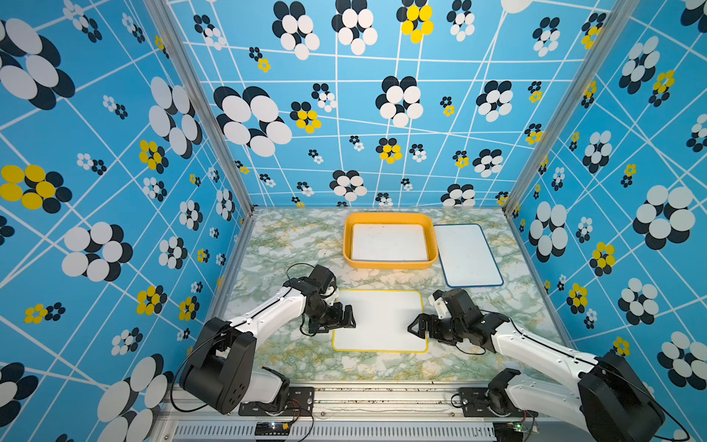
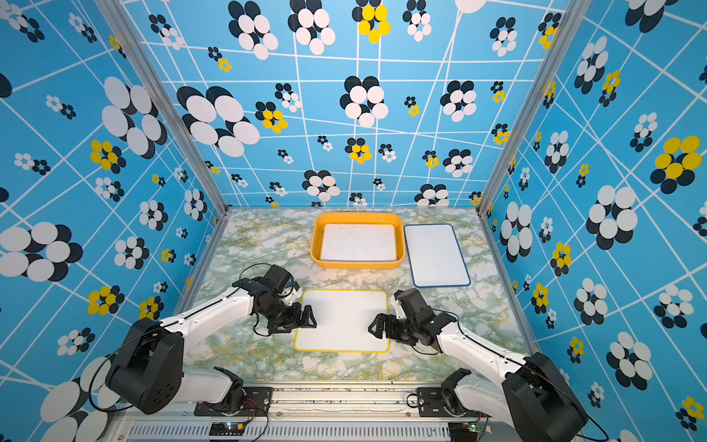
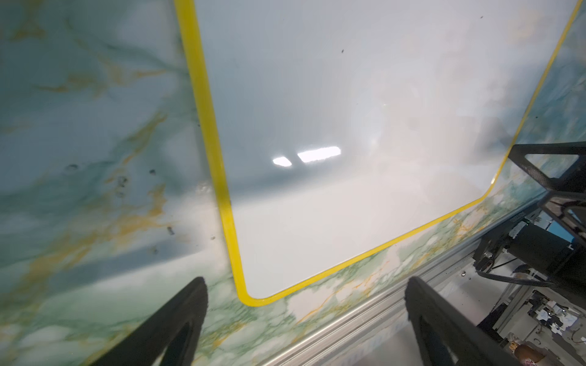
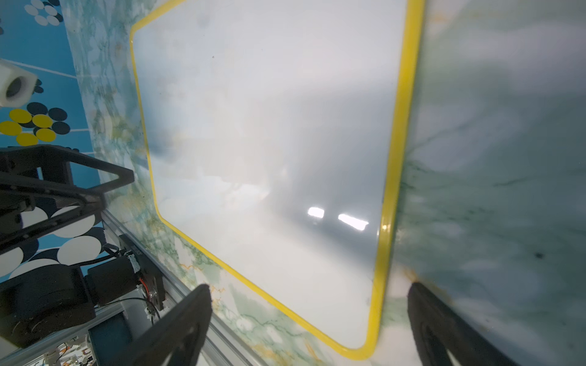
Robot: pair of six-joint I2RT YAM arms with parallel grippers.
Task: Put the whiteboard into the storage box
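Observation:
A yellow-edged whiteboard (image 1: 383, 324) lies flat on the marble table, close to square with the front edge. Over its left end stands my left gripper (image 1: 347, 316), and over its right end my right gripper (image 1: 419, 325). Both wrist views show wide-apart fingers: a near corner of the whiteboard (image 3: 366, 152) falls between the left ones, and another corner of the whiteboard (image 4: 274, 152) between the right ones. Neither pair grips it. Behind it is the orange storage box (image 1: 390, 264), holding a white board (image 1: 388, 241) on its floor.
A blue-edged whiteboard (image 1: 469, 255) rests on the table to the right of the box, close to its wall. Bare marble table (image 1: 287, 228) extends left of the box. A metal rail (image 1: 390, 386) runs along the front edge.

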